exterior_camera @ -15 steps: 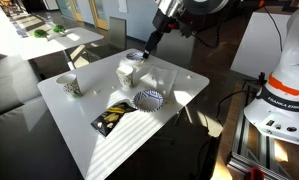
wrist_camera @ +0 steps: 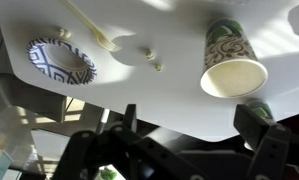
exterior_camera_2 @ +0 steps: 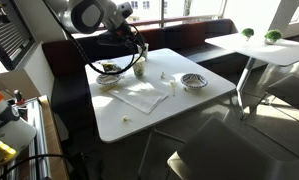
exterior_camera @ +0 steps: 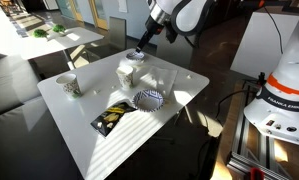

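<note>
My gripper is open over the white table (wrist_camera: 179,95), with nothing between its fingers. In the wrist view a patterned paper cup (wrist_camera: 223,45) lies ahead and to the right of the fingers, its pale open mouth facing me. Part of a second cup (wrist_camera: 257,105) shows by the right finger. A blue-and-white patterned bowl (wrist_camera: 61,62) sits at the left, and a pale fork (wrist_camera: 92,27) lies near it. Exterior view 1 has the gripper (exterior_camera: 144,43) above the table's far side, apart from the cup (exterior_camera: 126,76) below.
Another patterned cup (exterior_camera: 70,87) stands at the table's left. A dark packet (exterior_camera: 112,118) and a patterned bowl (exterior_camera: 148,101) occupy the near part. Small crumbs (wrist_camera: 150,54) lie between fork and cup. Dark bench seating (exterior_camera_2: 179,38) borders the table.
Over the last second the gripper moved to its present place, slightly further left in exterior view 1. The tabletop objects look unmoved.
</note>
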